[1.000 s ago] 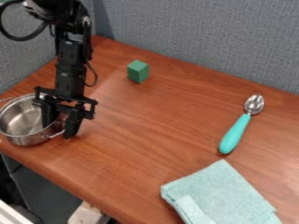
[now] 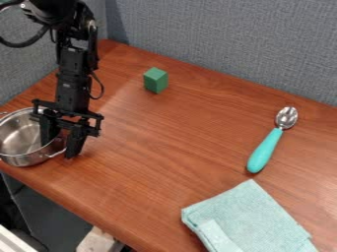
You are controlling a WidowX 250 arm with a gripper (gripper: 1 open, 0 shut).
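My black gripper (image 2: 63, 138) is low at the left of the table, at the right rim of a steel pot (image 2: 19, 143), with its fingers overlapping the rim. Whether it is shut on the rim or open around it, I cannot tell. The pot reaches past the left border of the view, near the table's edge.
A green block (image 2: 156, 80) stands at the back. A spoon with a turquoise handle (image 2: 266, 148) lies at the right, and a folded light cloth (image 2: 247, 219) at the front right. The middle of the wooden table (image 2: 171, 148) is clear.
My gripper and the pot have shifted a little to the left over the last second.
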